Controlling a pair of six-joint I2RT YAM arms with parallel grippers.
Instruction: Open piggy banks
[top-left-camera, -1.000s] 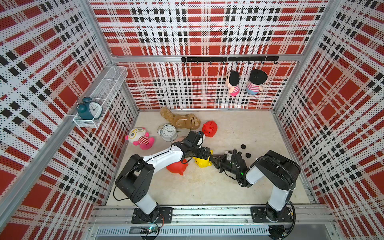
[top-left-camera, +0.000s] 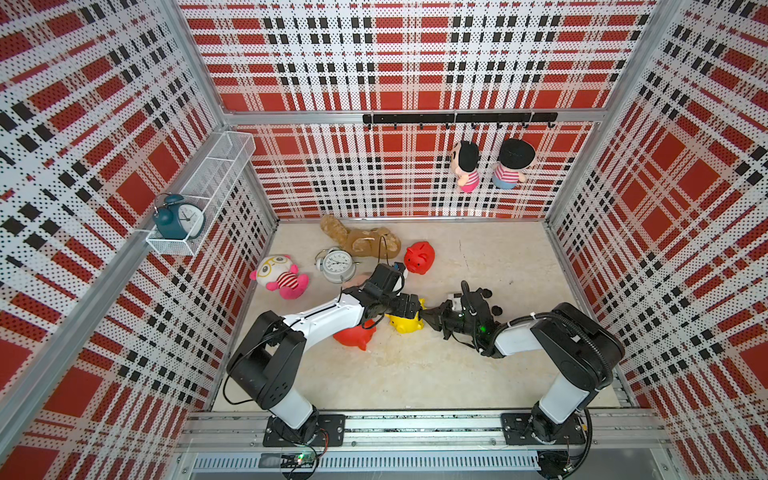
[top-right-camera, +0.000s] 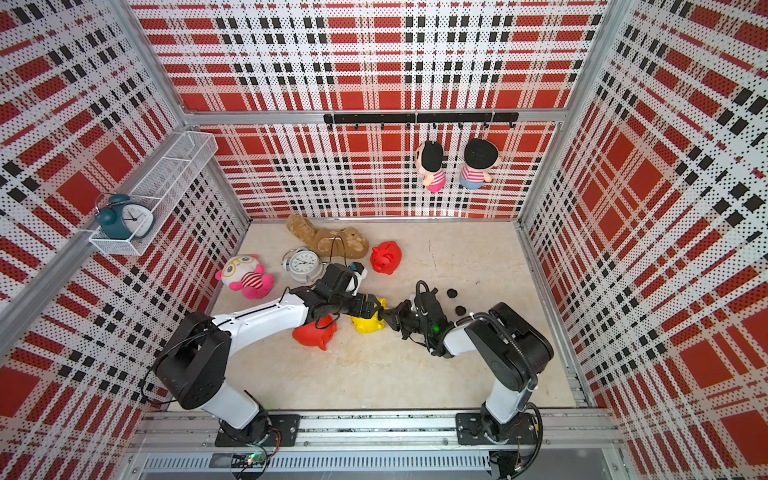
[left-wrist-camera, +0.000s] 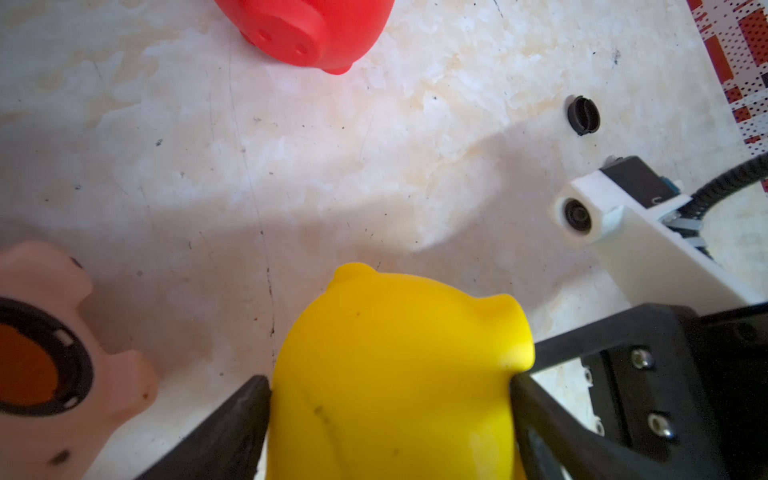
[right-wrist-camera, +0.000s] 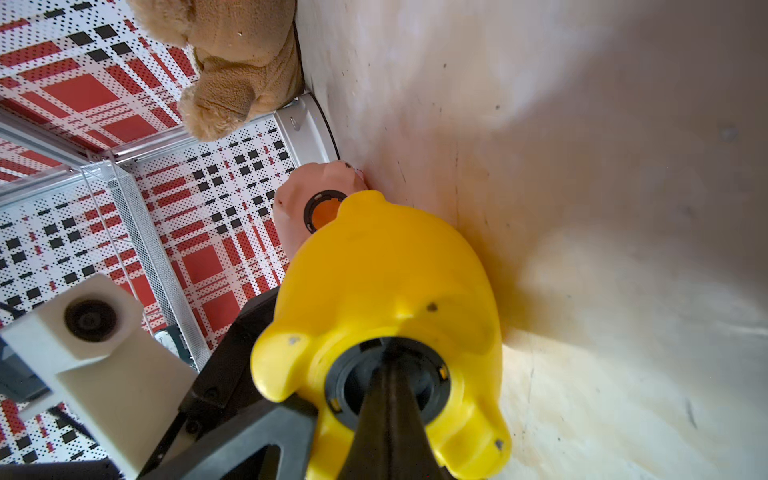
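Note:
In the left wrist view, the yellow piggy bank (left-wrist-camera: 400, 376) sits between the open fingers of my left gripper. In the right wrist view its black-rimmed round bottom opening (right-wrist-camera: 356, 368) faces my right gripper, whose shut fingertips point into it, with nothing seen between them. A pink piggy bank (left-wrist-camera: 48, 360) with a black ring round an orange centre lies beside it. Red piggy banks stand behind (top-left-camera: 419, 257) and at front left (top-left-camera: 353, 336).
A brown plush toy (top-left-camera: 372, 242), a silver clock (top-left-camera: 335, 264) and a pink plush toy (top-left-camera: 280, 278) crowd the back left. Two black caps (top-right-camera: 452, 293) lie right of the banks. The table (top-left-camera: 488, 384) is mostly clear at right and front.
The right arm has shifted, its elbow swinging outward to the right and its wrist tilting, while the fingertips stay at the yellow piggy bank. The left arm is nearly still.

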